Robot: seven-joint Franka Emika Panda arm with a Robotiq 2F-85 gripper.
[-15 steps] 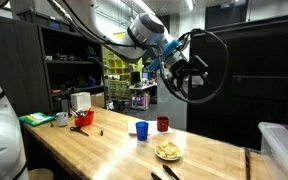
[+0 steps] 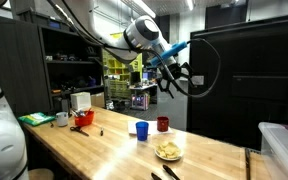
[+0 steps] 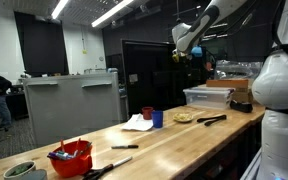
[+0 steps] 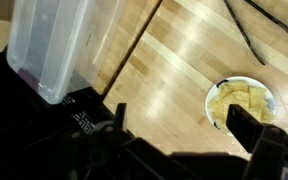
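High above the wooden table, my gripper (image 2: 175,88) stands open with nothing between its fingers. Its two dark fingers spread apart at the lower part of the wrist view, one finger (image 4: 120,117) at the left. Below it a white bowl of yellow chips (image 4: 242,100) sits on the table; the same bowl (image 2: 168,151) shows in exterior view 1. A blue cup (image 2: 142,131) and a red mug (image 2: 163,124) stand behind the bowl, by a white cloth (image 3: 138,123).
A clear plastic bin (image 4: 56,42) stands at the table's end. Dark utensils (image 3: 213,120) lie near the bowl. A red basket (image 3: 70,158) with things in it sits at the other end, near a black-handled tool (image 3: 106,168). Mid-table is mostly bare.
In exterior view 1 my gripper has shifted left and somewhat downward, and its wrist has turned to point more steeply down. The objects on the table have not moved.
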